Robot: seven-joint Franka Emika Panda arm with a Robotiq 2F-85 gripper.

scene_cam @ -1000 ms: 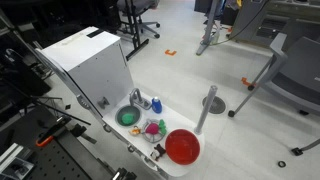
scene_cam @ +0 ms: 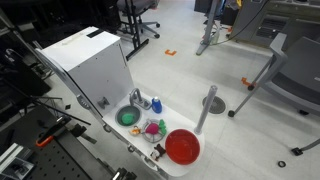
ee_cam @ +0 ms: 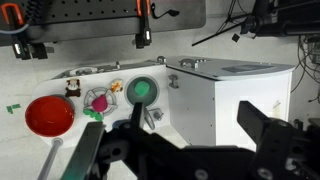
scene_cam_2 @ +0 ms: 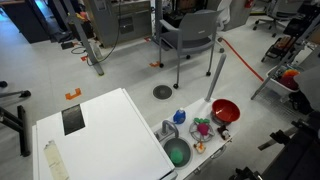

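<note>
My gripper is open in the wrist view, its dark fingers wide apart with nothing held between them. Beyond them is a white play-kitchen counter. A green item (ee_cam: 141, 89) lies in the grey round sink (scene_cam: 122, 117), beside a grey faucet (ee_cam: 155, 113). Near the sink a plate (scene_cam_2: 192, 128) carries a pink item (ee_cam: 99, 103) and other small pieces. At one end of the counter stands a red bowl (scene_cam: 182, 147), apparently empty. A blue bottle (scene_cam: 156, 104) is upright behind the plate in the first exterior view.
A tall white cabinet (scene_cam: 90, 70) adjoins the sink end. Next to the red bowl a grey post (scene_cam: 206, 110) rises from the counter. A small dark-and-white piece (scene_cam: 158, 151) lies near the bowl. Open floor and grey chairs (scene_cam_2: 190, 35) are beyond.
</note>
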